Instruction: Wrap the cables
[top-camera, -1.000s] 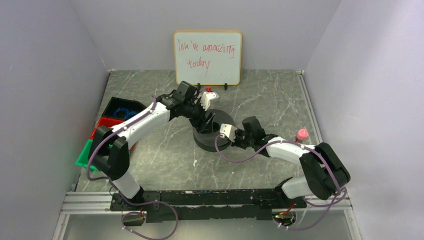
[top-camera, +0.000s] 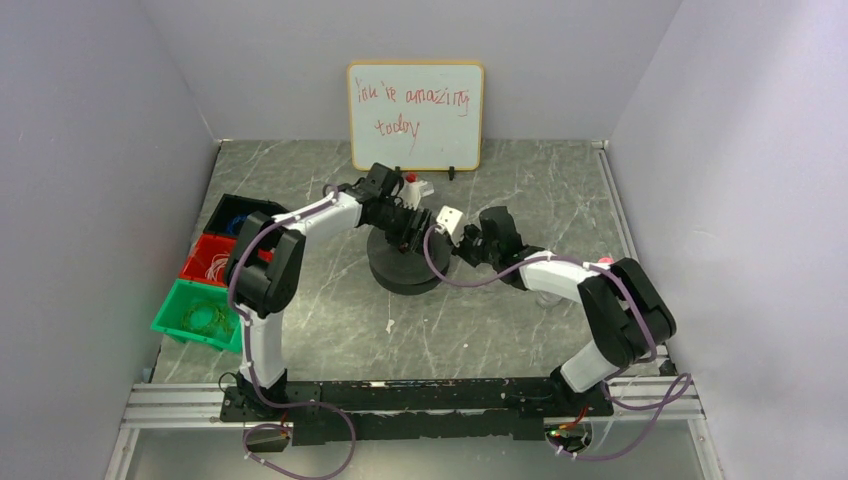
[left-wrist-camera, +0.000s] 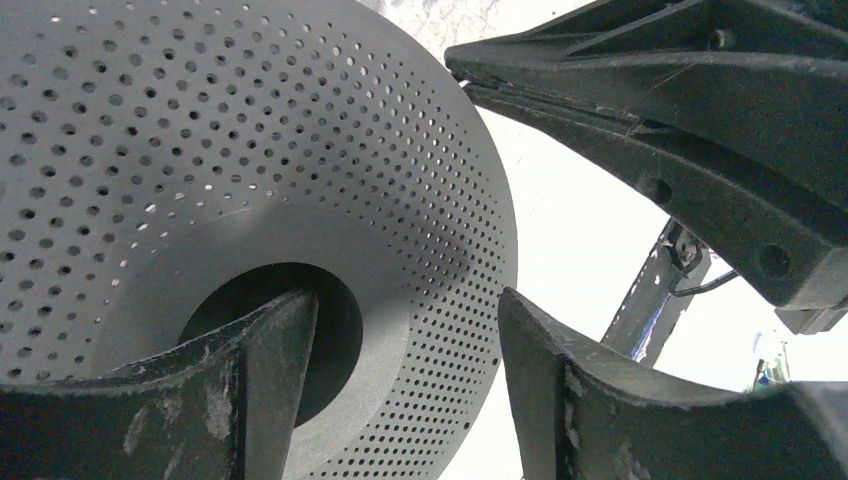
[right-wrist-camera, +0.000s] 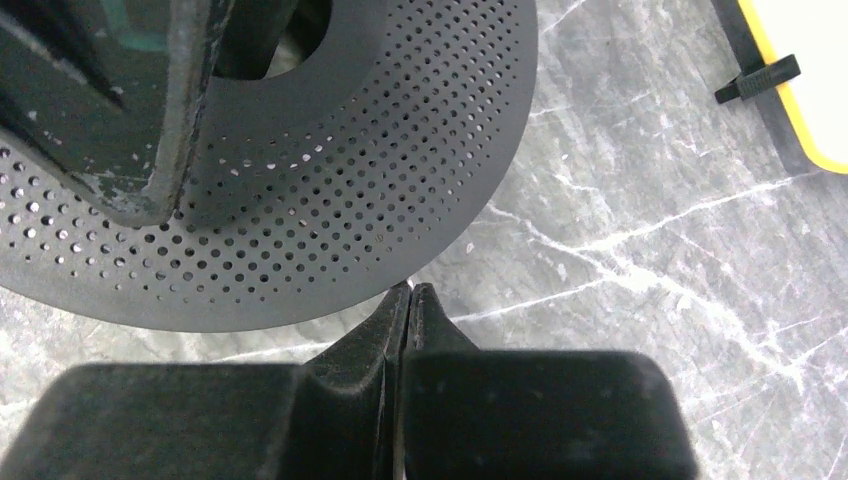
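A dark round drum (top-camera: 405, 280) with a perforated top stands mid-table under both arms. My left gripper is over its top, fingers apart; one finger (left-wrist-camera: 275, 350) lies over the central hole and the other is near the outer edge. No cable shows between them. At the drum's right edge, my right gripper is shut with its tips at the rim; a tiny pale spot shows there, too small to identify. Blue cable (top-camera: 236, 222), pale cable (top-camera: 216, 266) and green cable (top-camera: 203, 317) lie in bins at the left.
The black bin (top-camera: 268, 206), red bin (top-camera: 196, 262) and green bin (top-camera: 172, 322) line the left side. Behind stands a whiteboard (top-camera: 416, 120), with a small red-topped item (top-camera: 411, 178) before it. Another red-topped item (top-camera: 605, 260) is partly hidden by the right arm. Front-centre table is clear.
The drum has shifted left in the top view. My right gripper has moved slightly left and up, staying by its edge. The left arm has changed its bend, its elbow now further right.
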